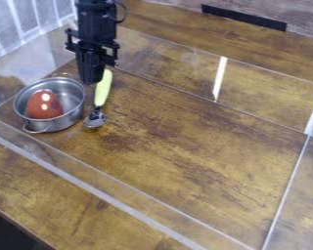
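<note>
A metal pot (67, 116) sits at the left of the wooden table, with a red round object (43, 104) inside it, bearing light spots. Just right of the pot lies a utensil with a pale yellow handle (103, 88) and a metal head (95, 119) toward the front. My dark gripper (94, 76) points down near the top of the yellow handle, by the pot's back right. Its fingertips look close together, with nothing visible between them; whether it touches the handle is unclear.
Clear acrylic walls border the workspace at left, back, front and right. The middle and right of the table (211, 156) are bare, apart from a thin white strip (219, 78) at the back right.
</note>
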